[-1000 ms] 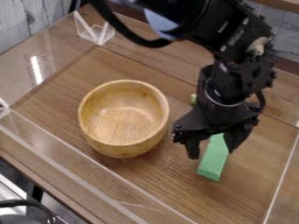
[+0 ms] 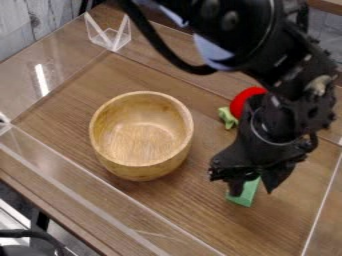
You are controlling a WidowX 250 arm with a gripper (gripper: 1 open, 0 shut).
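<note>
The black gripper [image 2: 247,172] is lowered on the right, its fingers around the upper part of a green block [image 2: 242,195] on the wooden table [image 2: 160,220]. The frame does not show clearly whether the fingers touch it. A wooden bowl [image 2: 140,135] sits left of the gripper. Behind the gripper are a red round object [image 2: 245,100] and a smaller light green item [image 2: 227,118], both partly hidden.
The back left of the table is clear apart from a small transparent plastic object [image 2: 107,30] at the top edge. The front middle is bare wood. Black cabling lies at the bottom left.
The gripper has moved right from beside the bowl and now covers more of the green block. The red object has come into view behind it.
</note>
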